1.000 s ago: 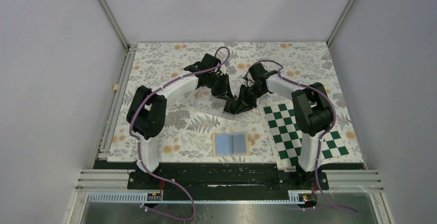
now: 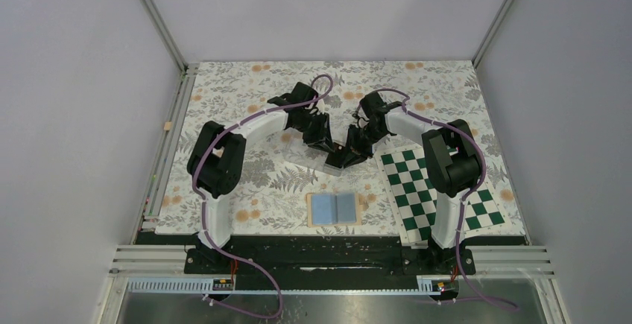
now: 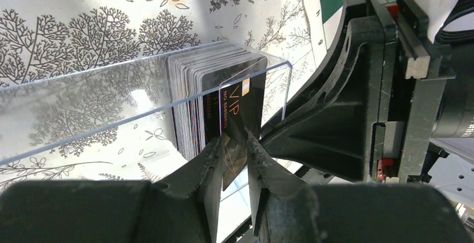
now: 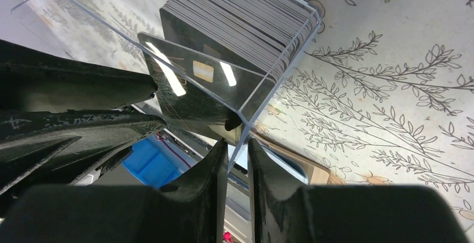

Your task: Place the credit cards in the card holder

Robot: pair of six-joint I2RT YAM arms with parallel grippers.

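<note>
A clear box [image 3: 95,115] holds a stack of cards [image 3: 184,86] on edge. At its open side a black VIP card [image 3: 246,100] leans away from the stack. My left gripper is part open, its fingertips near this card's lower part; nothing is clearly gripped between them. In the right wrist view, its fingers [image 4: 126,89] stand apart beside the dark card [image 4: 193,103]. My right gripper is shut on the clear box's end wall. The blue card holder [image 2: 323,209], on a tan backing, lies open nearer the table's front edge.
A green and white checkered board [image 2: 410,182] lies to the right. Both grippers meet closely at the box. Patterned table [image 2: 253,171] is clear to the left and around the holder.
My left gripper has shifted slightly towards the front of the table. The clear box with its cards has also moved a little frontward and right. The holder has not moved.
</note>
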